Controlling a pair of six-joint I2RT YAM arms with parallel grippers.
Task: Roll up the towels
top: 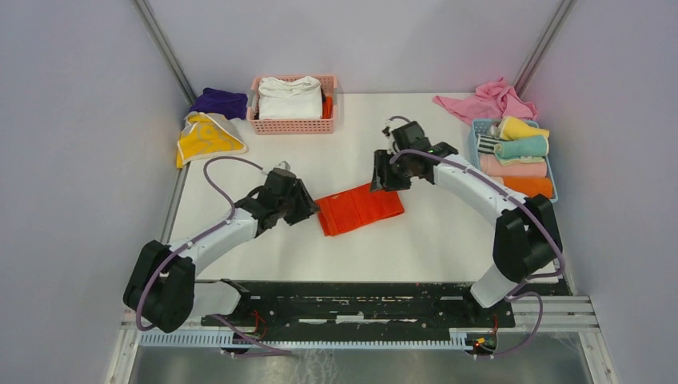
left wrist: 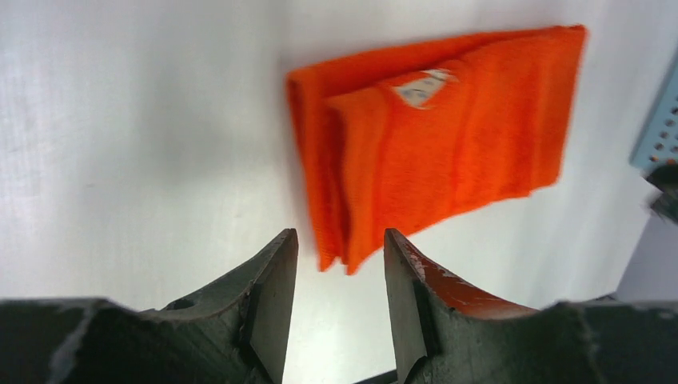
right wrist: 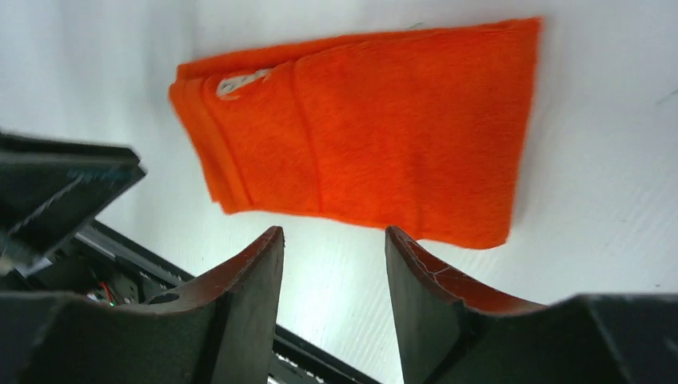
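Observation:
An orange-red towel (top: 358,211) lies folded in a flat strip on the white table, its left end doubled over. In the left wrist view that folded end of the towel (left wrist: 364,172) stands slightly raised, with a pale label near it. My left gripper (top: 310,210) is at the towel's left end, its fingers (left wrist: 272,296) apart with nothing between them. Above the towel's right part hovers my right gripper (top: 388,184). In the right wrist view its fingers (right wrist: 254,288) are spread and empty, and the towel (right wrist: 408,128) lies beyond them.
A blue basket (top: 512,204) of rolled towels stands at the right, below a pink cloth (top: 496,102). At the back is a pink basket (top: 293,126) holding white towels. Purple (top: 220,102) and yellow (top: 208,140) cloths lie back left. The front table is clear.

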